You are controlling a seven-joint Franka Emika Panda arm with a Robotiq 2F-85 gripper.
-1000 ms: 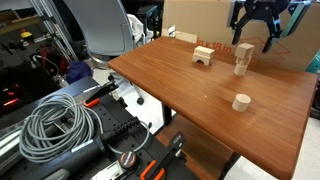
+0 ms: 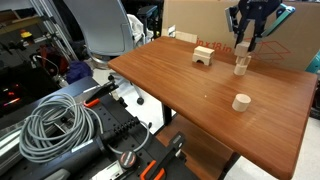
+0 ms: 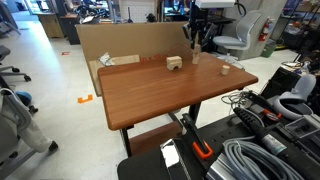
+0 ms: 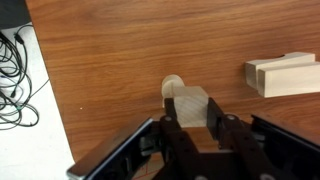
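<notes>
A small pale wooden block (image 2: 242,48) stands above a light wooden cylinder (image 2: 240,69) on the right half of the table. My gripper comes down over this block from above and is shut on it. Seen from the wrist, the block's pale face (image 4: 191,108) fills the space between the dark fingers, and the cylinder's round top (image 4: 172,84) peeks out just past it. Whether block and cylinder still touch I cannot tell. In the second exterior view the pale stack (image 3: 197,50) looks upright below the gripper.
A wider light wooden block (image 2: 203,55) sits to the left of the stack. Another short cylinder (image 2: 241,102) stands alone nearer the front right. Cardboard (image 2: 285,40) walls the back edge. The left part of the brown table (image 3: 150,95) is bare.
My gripper has come down around the block and its fingers have closed on it. The other wooden pieces stay where they were.
</notes>
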